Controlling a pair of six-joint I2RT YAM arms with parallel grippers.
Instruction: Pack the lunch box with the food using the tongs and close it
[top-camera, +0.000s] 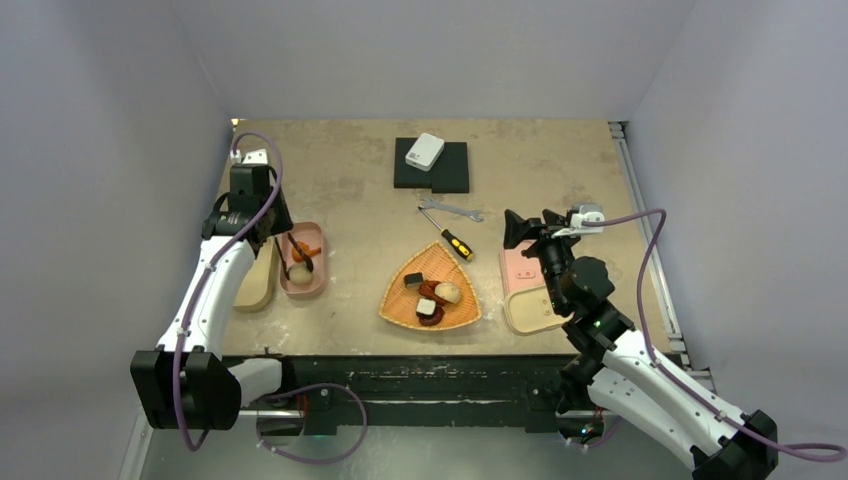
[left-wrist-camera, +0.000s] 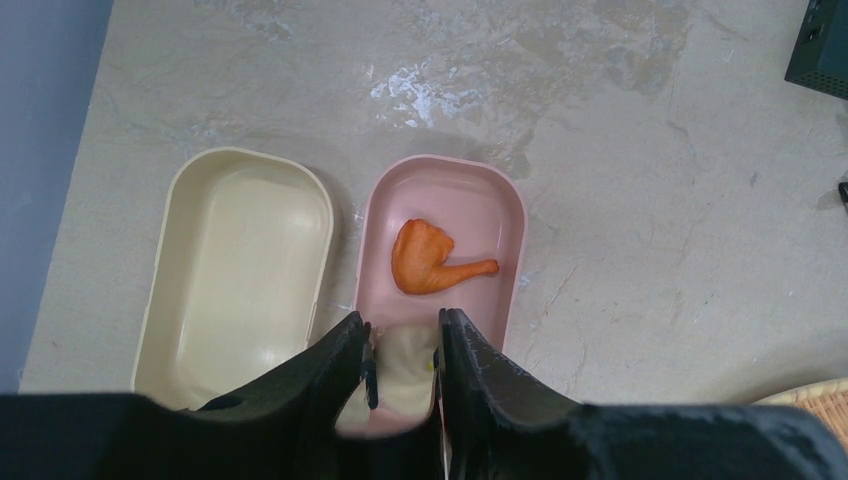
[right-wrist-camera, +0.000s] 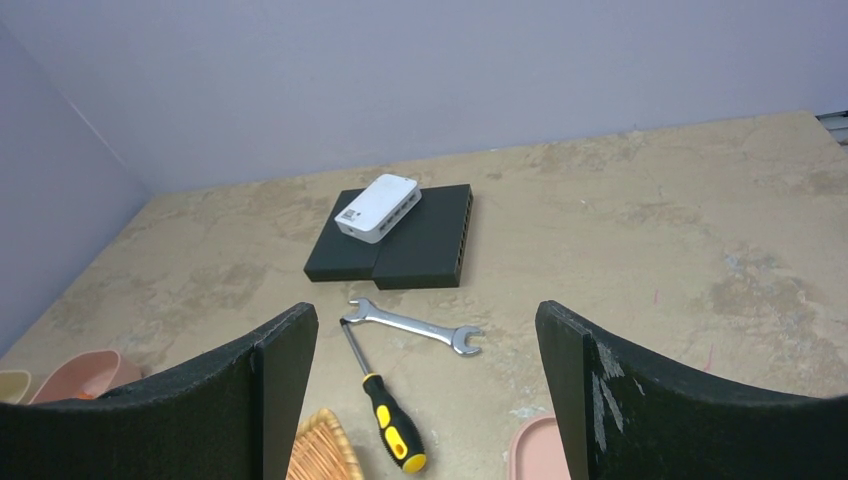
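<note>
A beige bun (left-wrist-camera: 405, 358) sits between the tips of a pair of tongs in my left gripper (top-camera: 297, 271), which is shut on them. Bun and fingers are over the near end of the pink lunch box (top-camera: 318, 281); whether the bun touches the floor of the box cannot be told. An orange drumstick (left-wrist-camera: 425, 262) lies inside, toward the far end. In the basket (top-camera: 395, 308) at centre are a dark-wrapped piece (top-camera: 413, 280), a second bun (top-camera: 447, 292) and other food pieces. My right gripper is open above the right side, nothing between its fingers.
An empty cream box (left-wrist-camera: 235, 270) stands left of the pink one. Pink (top-camera: 521, 270) and cream lids (top-camera: 533, 310) lie under the right arm. A screwdriver (top-camera: 457, 244), a wrench (top-camera: 452, 208) and black blocks (top-camera: 450, 170) with a white box (top-camera: 425, 151) occupy the centre back.
</note>
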